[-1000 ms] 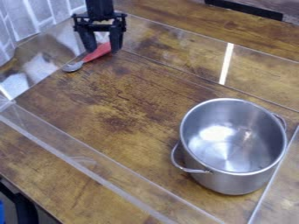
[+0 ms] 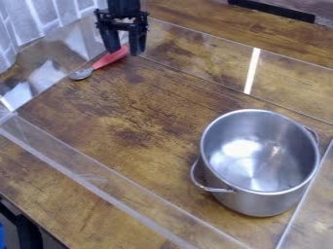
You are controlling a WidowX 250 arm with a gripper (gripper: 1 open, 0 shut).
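My black gripper (image 2: 124, 47) is at the top left, low over a red-handled utensil (image 2: 112, 57) with a silver head, which lies at a slant on the wooden surface. The fingers point down around the upper end of the red handle; whether they are closed on it is too small to tell. A large steel pot (image 2: 256, 160) with side handles stands empty at the lower right.
Clear plastic walls edge the wooden work surface (image 2: 130, 136), with a silvery sheet at the left. The middle of the surface is clear. A white strip (image 2: 252, 71) shows on the clear plastic wall at the upper right.
My gripper has moved slightly right along the red handle, toward its upper end. The utensil and pot look unmoved.
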